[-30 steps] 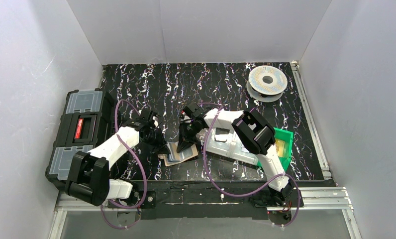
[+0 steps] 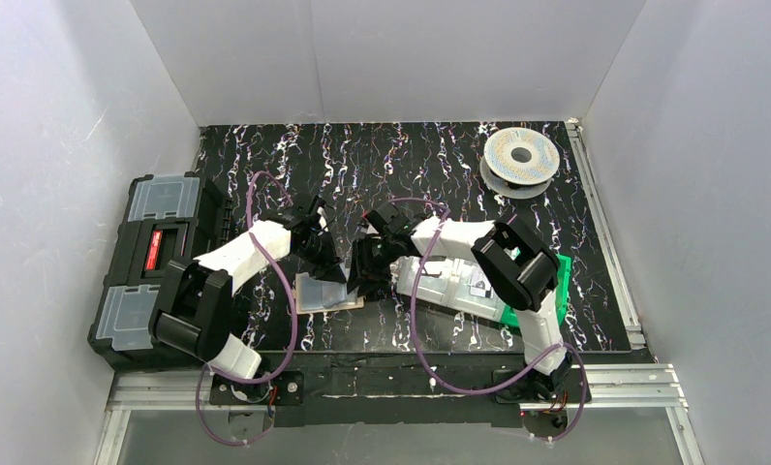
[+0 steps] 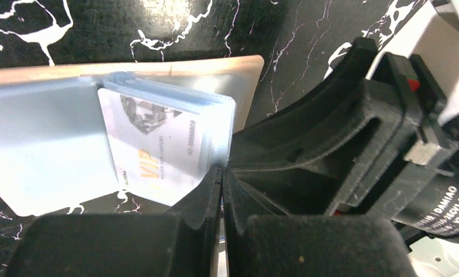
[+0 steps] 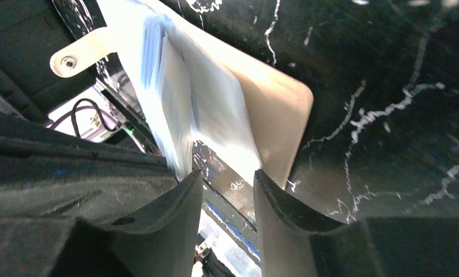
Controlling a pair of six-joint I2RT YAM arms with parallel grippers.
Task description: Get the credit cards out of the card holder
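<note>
The card holder has a beige cover (image 2: 354, 306) and clear bluish sleeves (image 2: 314, 292); it lies open at the front, left of centre. In the left wrist view, a white card marked VIP (image 3: 158, 138) sits inside a raised sleeve. My left gripper is shut at that sleeve's free edge; whether the edge is pinched cannot be told. Close beside it is my right gripper, its fingers parted with a visible gap. One right fingertip (image 4: 260, 180) is close to a sleeve's corner, above the beige cover (image 4: 288, 104).
A clear-and-white box (image 2: 459, 295) and a green bin (image 2: 565, 300), partly hidden by the right arm, stand at the right. The black toolbox (image 2: 159, 262) fills the left side. At the back right sits a spool (image 2: 503, 155). The middle back table is clear.
The left gripper has moved right and slightly back, closer to the right one. The holder has shifted left and turned straighter. Most recently, the right gripper has moved slightly right.
</note>
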